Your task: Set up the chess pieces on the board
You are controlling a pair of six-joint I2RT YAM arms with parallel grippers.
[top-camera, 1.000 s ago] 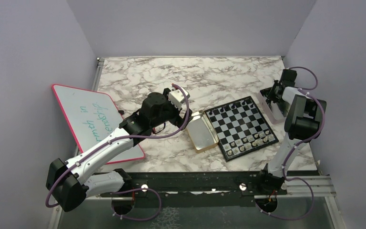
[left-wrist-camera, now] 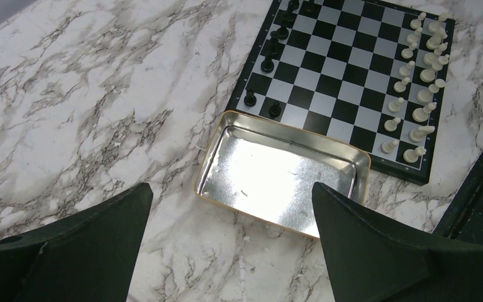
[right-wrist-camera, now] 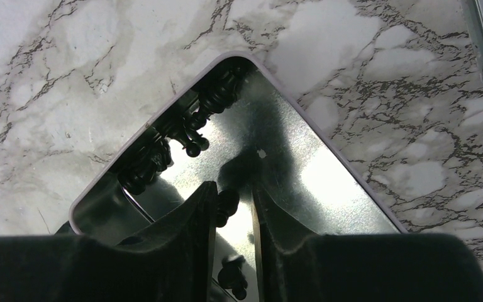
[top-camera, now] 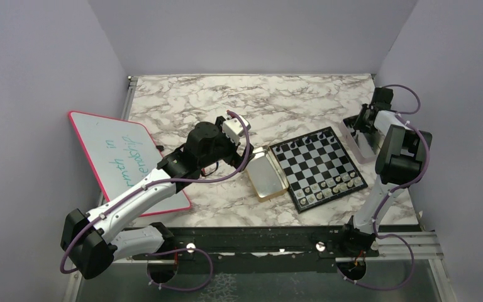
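Note:
In the right wrist view, my right gripper is partly open over the metal tray. A black piece (right-wrist-camera: 227, 202) shows between its fingers, close to the left one, with clear space on the other side. Other black pieces (right-wrist-camera: 217, 94) lie along the tray's upper-left wall, and one more (right-wrist-camera: 233, 275) lies lower down. On the chessboard (top-camera: 314, 160), white pieces (left-wrist-camera: 422, 113) fill two rows at one side. Several black pieces (left-wrist-camera: 267, 64) stand at the opposite side. My left gripper is wide open and empty, above the table by the metal tin.
The right-hand tray's pale rim (right-wrist-camera: 327, 141) surrounds the loose pieces. An empty metal tin (left-wrist-camera: 270, 173) sits against the board's near-left side. A whiteboard (top-camera: 122, 160) with writing lies at the far left. Bare marble (top-camera: 226, 94) spreads behind the board.
Over the tray, my right gripper and wrist have shifted slightly toward the back of the table. The left arm, the board and its pieces look unchanged.

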